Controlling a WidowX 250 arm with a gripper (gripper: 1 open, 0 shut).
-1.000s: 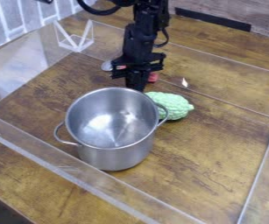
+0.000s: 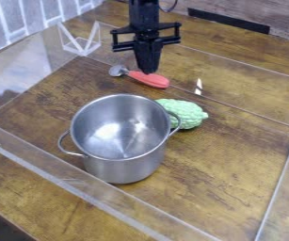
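My black gripper (image 2: 147,66) hangs at the top centre, shut, with nothing visible between its fingers. Just below it a red-handled utensil (image 2: 148,79) with a metal head lies on the wooden surface. A pale green, cabbage-like item (image 2: 184,114) lies to the right of a large steel pot (image 2: 119,141), which stands in the lower middle with a handle on each side.
Clear panels border the wooden work area (image 2: 222,169) along the left, front and right. The wood to the right and at the lower left is bare. A white ribbed object (image 2: 15,21) is at the top left.
My gripper has risen toward the back, away from the red-handled utensil, which is now uncovered and lying on the wood. The pot and green item look unmoved.
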